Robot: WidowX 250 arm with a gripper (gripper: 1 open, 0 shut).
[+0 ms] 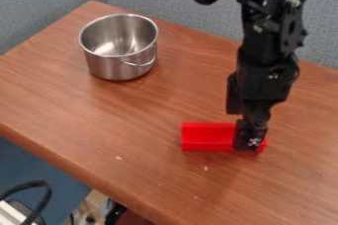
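A red rectangular block (207, 137) lies on the wooden table in the middle right of the camera view. My black gripper (243, 136) is lowered over the block's right part, its dark fingers reaching down to it and hiding some of it. The gripper is open; whether both fingers touch the block is hard to tell.
A steel pot (119, 46) with a wire handle stands at the back left of the wooden table (106, 140). Grey padded walls border the back and left. The table's left front edge drops away to cables below.
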